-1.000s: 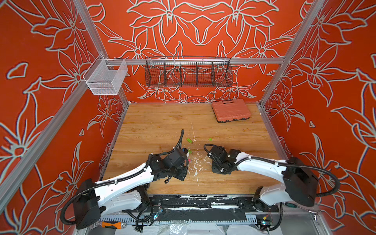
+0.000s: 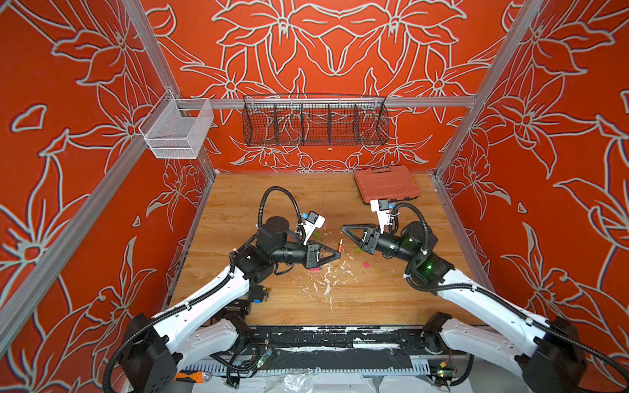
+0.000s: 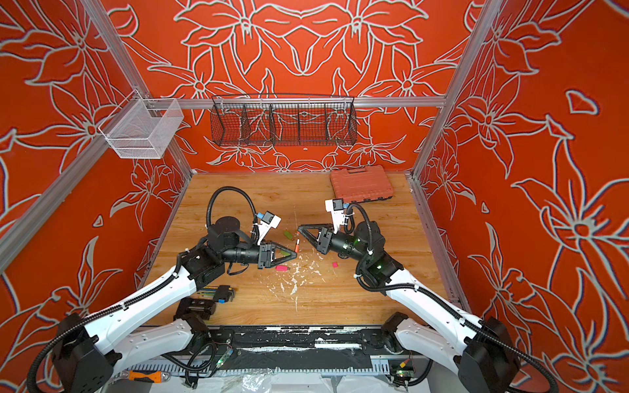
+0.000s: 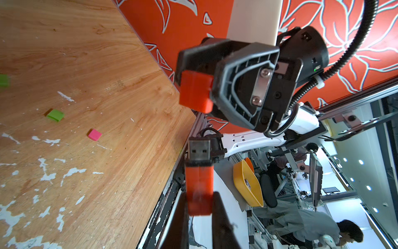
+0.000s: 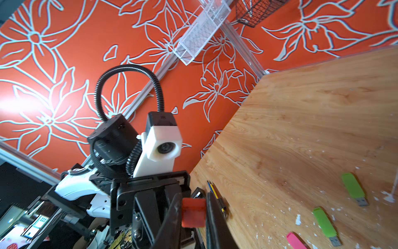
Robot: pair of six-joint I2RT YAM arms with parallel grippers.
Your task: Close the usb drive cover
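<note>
An orange USB drive (image 4: 199,188), metal plug upward, is held upright in my left gripper (image 2: 338,255), which is shut on it. My right gripper (image 2: 344,228) faces it from the upper right, shut on a small orange cap (image 4: 194,91), slightly apart from the drive. In the right wrist view the cap (image 5: 193,212) sits between the fingers and hides most of what lies behind it.
On the table (image 2: 249,196) below lie green drives (image 5: 353,186), a pink one (image 5: 296,240), small green and pink caps (image 4: 94,134) and white scraps. A red case (image 2: 386,183) is at back right; wire baskets hang on the walls.
Both arms have risen from low over the table. The left gripper has moved up and right with the drive; the right has lifted and turned toward it with the cap.
</note>
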